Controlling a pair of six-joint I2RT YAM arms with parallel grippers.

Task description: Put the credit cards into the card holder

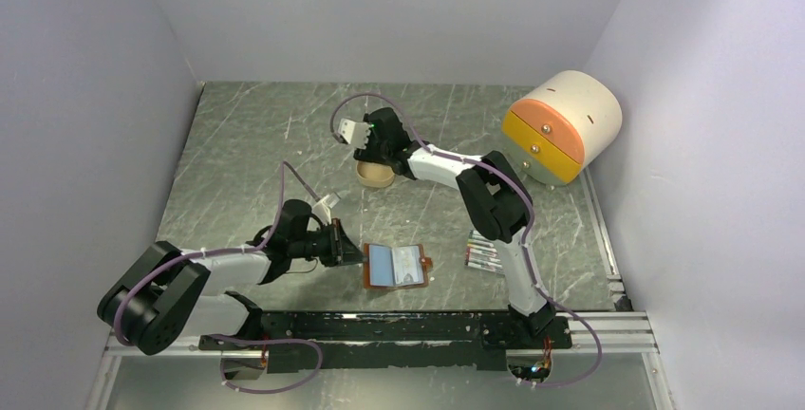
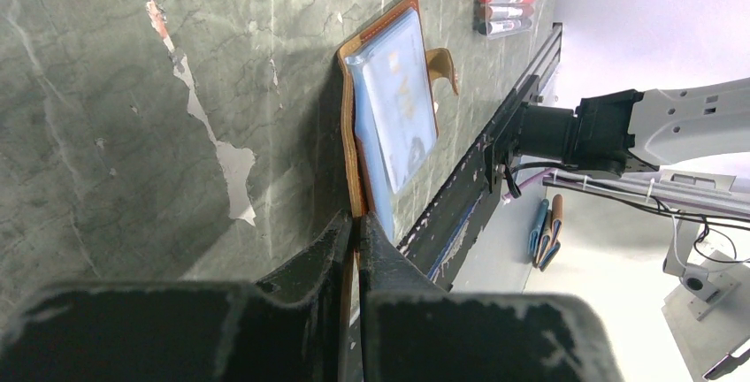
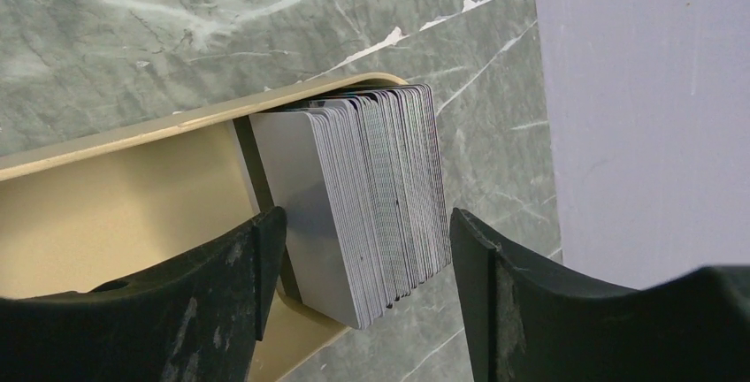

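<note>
The card holder [image 1: 425,266], brown with clear bluish sleeves, lies spread at the table's front. In the left wrist view, my left gripper is shut on the brown edge of the card holder [image 2: 400,99]. A thick stack of credit cards [image 3: 340,196] leans at one end of a beige bin [image 3: 124,187] in the right wrist view. My right gripper is open, its fingers on either side of the stack; whether they touch it I cannot tell. From above, the right arm hides the cards in the bin [image 1: 374,181].
A pack of markers [image 1: 485,252] lies right of the card holder. The rounded drawer cabinet [image 1: 560,130] stands at the back right. Left of the bin, the table [image 1: 237,154] is clear.
</note>
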